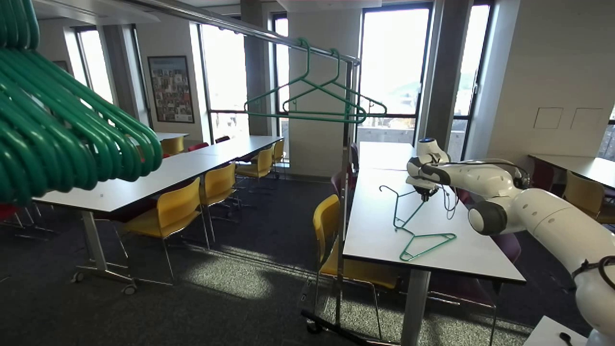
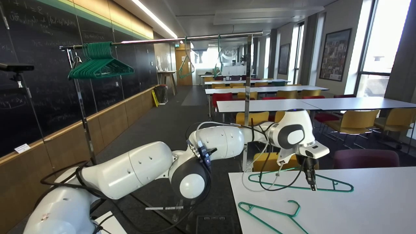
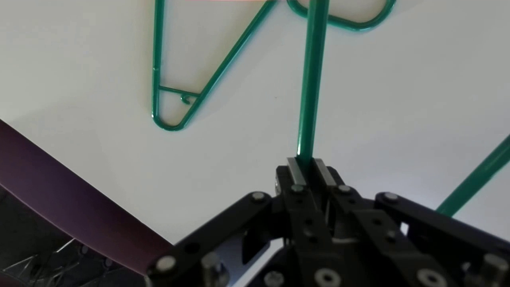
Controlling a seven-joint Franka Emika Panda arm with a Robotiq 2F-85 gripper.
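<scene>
My gripper [image 1: 425, 198] is shut on one bar of a green hanger [image 3: 311, 86], low over the white table. In exterior view 1 this held hanger [image 1: 396, 210] has its hook to the left. Its lower corner appears close to the hook of a second green hanger [image 1: 431, 245], lying flat near the table's front; whether they touch, I cannot tell. From the other side, the held hanger [image 2: 335, 190] shows behind my gripper [image 2: 313, 189], and the lying hanger [image 2: 269, 212] is nearer the camera. The wrist view shows a corner of the lying hanger [image 3: 174, 125].
A metal rack rail [image 1: 259, 33] carries two spread-out green hangers [image 1: 311, 118] near its end post [image 1: 346, 167] and a dense bunch of hangers [image 2: 99, 64] at the other end. A purple chair [image 3: 71, 191] stands by the table edge. The table [image 1: 375, 155] is clear toward the windows.
</scene>
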